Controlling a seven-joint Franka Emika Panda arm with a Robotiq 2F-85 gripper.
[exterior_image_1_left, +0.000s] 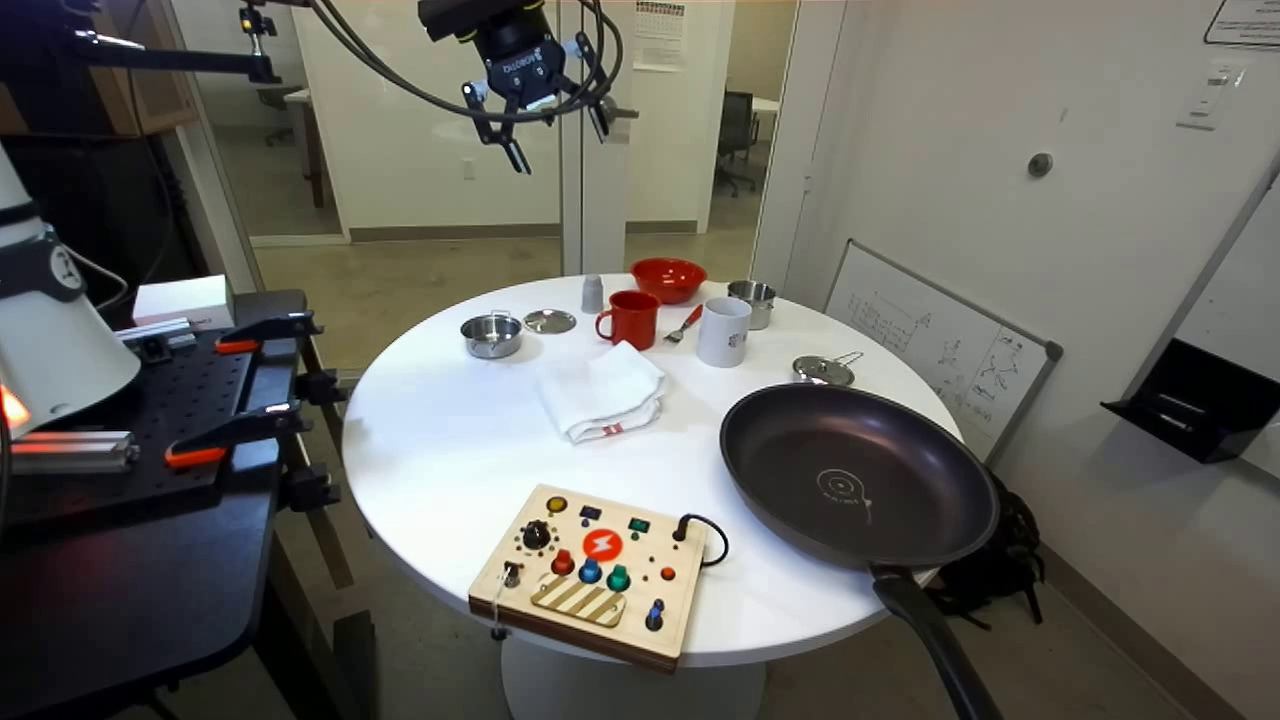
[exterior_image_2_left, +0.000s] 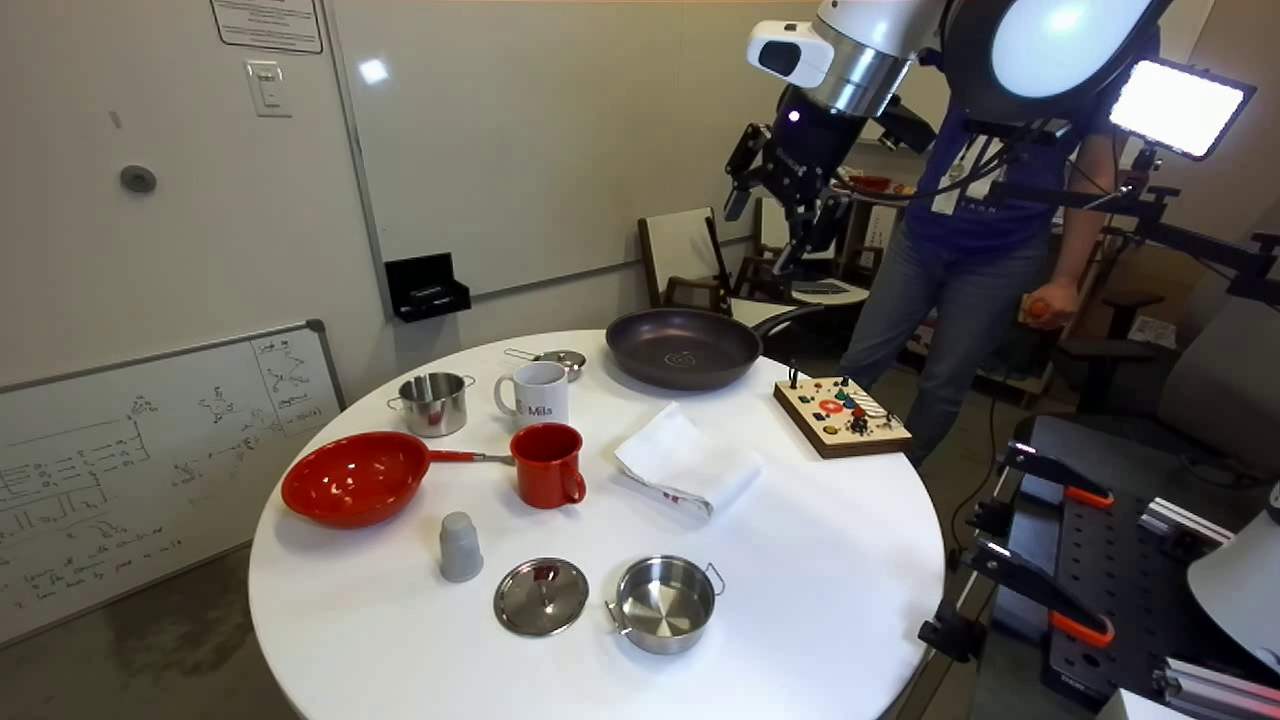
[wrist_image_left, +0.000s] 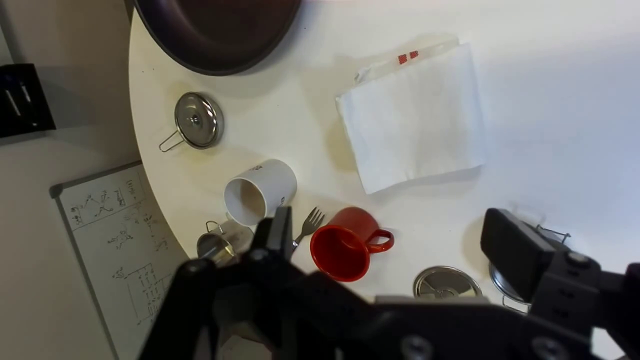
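Observation:
High above the round white table, my gripper hangs open, its fingers wide apart and nothing between them. Below it in the wrist view lie a red mug, a fork and a white mug. A folded white cloth rests in the middle of the table. The red bowl stands at the table edge, near a steel pot and a grey shaker. A steel lid lies beside an open steel pan.
A large dark frying pan sits on the table, its handle past the edge. Nearby are a wooden switch board and a small lidded steel pan. A person stands behind the table. The table's left part in exterior view 1 is bare between the open steel pan and the switch board.

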